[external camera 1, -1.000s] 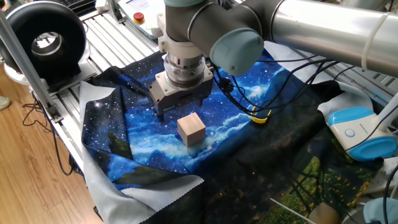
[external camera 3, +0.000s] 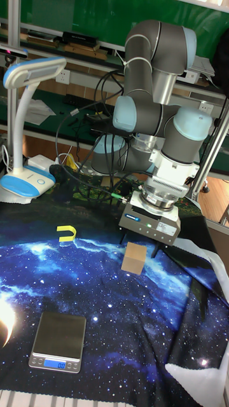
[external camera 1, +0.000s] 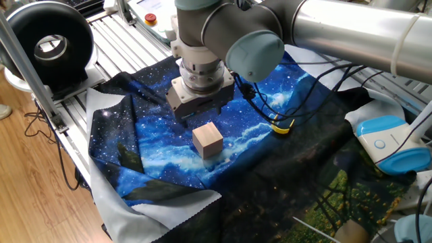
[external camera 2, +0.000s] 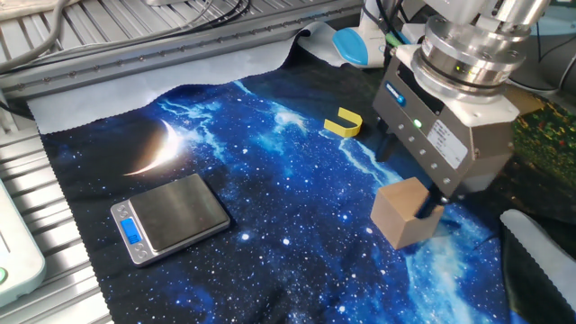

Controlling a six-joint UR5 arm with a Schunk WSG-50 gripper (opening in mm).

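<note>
A plain wooden cube rests on the starry blue cloth. My gripper hangs close to it, pointing down, with its two dark fingers spread wide and nothing held. In exterior view 2, one fingertip overlaps the upper right part of the cube, while the other is beyond it. From exterior view 3, the fingers of the gripper appear to either side of the cube's top edge. Whether they touch it, I cannot tell.
A digital scale with an empty plate lies on the cloth, away from the cube. A yellow U-shaped piece lies nearer. The lamp base stands at the cloth's edge. Folds bunch up the cloth near its grey border.
Over the last second my gripper has shifted slightly to the right in exterior view 1. Its fingers remain open, and the cube has stayed in place.
</note>
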